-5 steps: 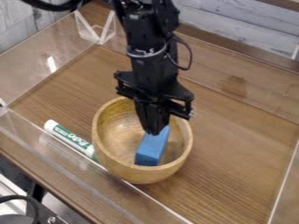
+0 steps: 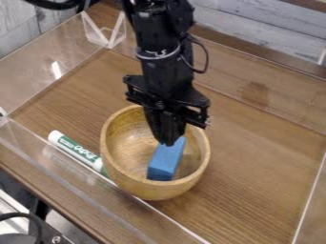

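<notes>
My black gripper [image 2: 167,129] reaches down over a yellow bowl [image 2: 128,167], its tips at the top end of a blue block [image 2: 163,164] inside the bowl; the fingertips are dark and whether they grip the block is hard to see. A white-and-green tube [image 2: 76,152] lies on the wooden table left of the bowl.
The wooden tabletop [image 2: 254,181] is clear to the right and at the upper left. Clear plastic side panels edge the left and front, with black cables at the lower left. A white plank wall stands at the back.
The arm has shifted very slightly; the bowl and block look essentially where they were.
</notes>
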